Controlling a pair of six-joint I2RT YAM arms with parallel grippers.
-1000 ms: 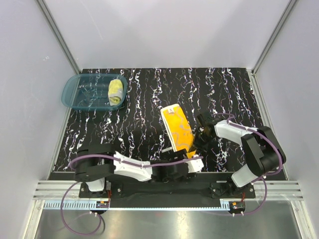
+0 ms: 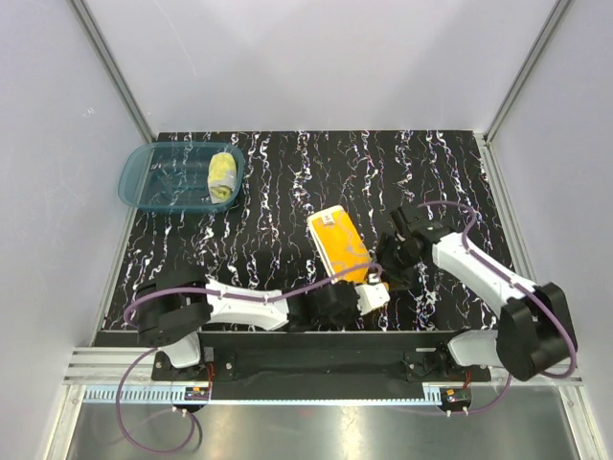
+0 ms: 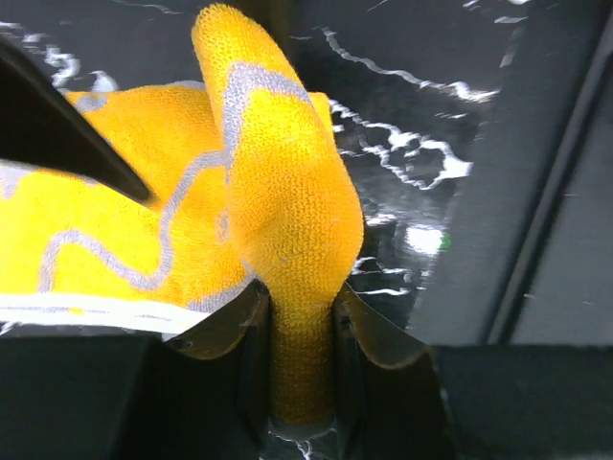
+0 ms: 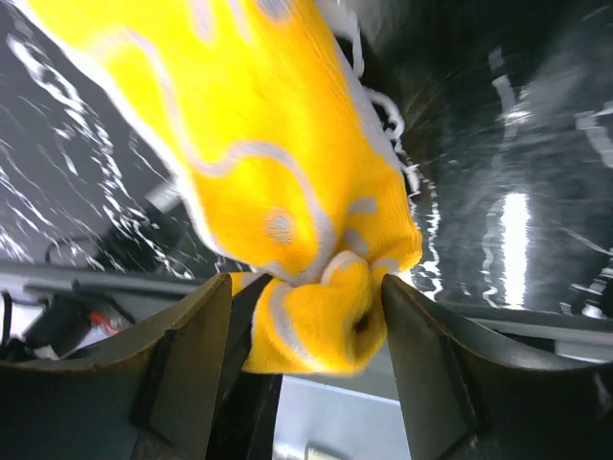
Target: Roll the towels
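Observation:
An orange-yellow towel with grey wavy lines [image 2: 340,244] lies lengthwise on the dark marbled table, its near end bunched up between the two arms. My left gripper is shut on that near end, and a folded strip of the towel [image 3: 287,182] stands out beyond its fingers. From the right side, my right gripper reaches to the same end with its fingers apart; the bunched towel [image 4: 321,326] shows between them. Whether those fingers touch the cloth cannot be told. A dark finger [image 3: 67,125] also crosses above the towel in the left wrist view.
At the back left stands a clear blue bin [image 2: 172,203] holding a rolled yellow and grey towel [image 2: 222,177]. The table's front edge is close to both grippers. Much of the table [image 2: 278,172] around the towel is bare.
My right arm has swung and my right gripper now sits slightly further right at the towel's near end. The left arm has shifted up a little. The towel's near end looks shorter and more bunched.

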